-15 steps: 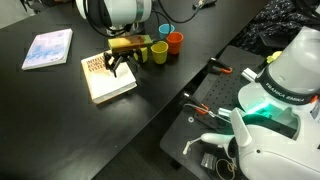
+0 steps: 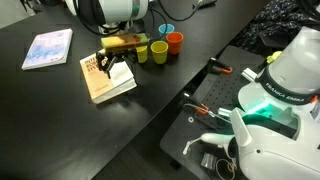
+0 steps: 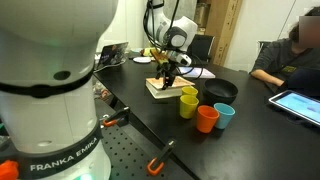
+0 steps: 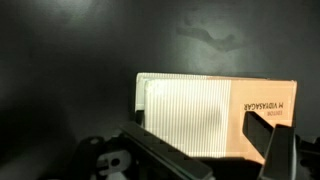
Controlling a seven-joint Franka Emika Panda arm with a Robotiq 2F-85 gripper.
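Note:
A book lies on the dark table, its cover starting to open; the cover is striped cream with an orange band (image 4: 263, 100) bearing printed text. My gripper is over the book in the wrist view, its dark fingers (image 4: 172, 152) spread apart and open. Nothing shows gripped between them. The lower part of the cover is hidden behind the fingers. From exterior view 2, the gripper reaches down close to the book; whether it touches the book is hard to tell.
Yellow cups (image 3: 188, 105), an orange cup (image 3: 207, 119) and a blue cup (image 3: 225, 115) stand near the book, with a black bowl (image 3: 220, 90) behind. Another pale book (image 2: 48, 48) lies at the table's far left. Bare table (image 2: 55, 115) stretches in front. A person (image 3: 290, 60) sits at the right.
The arm and gripper have shifted a little to the left in exterior view 1, staying over the book. The cups and the pale book have not moved.

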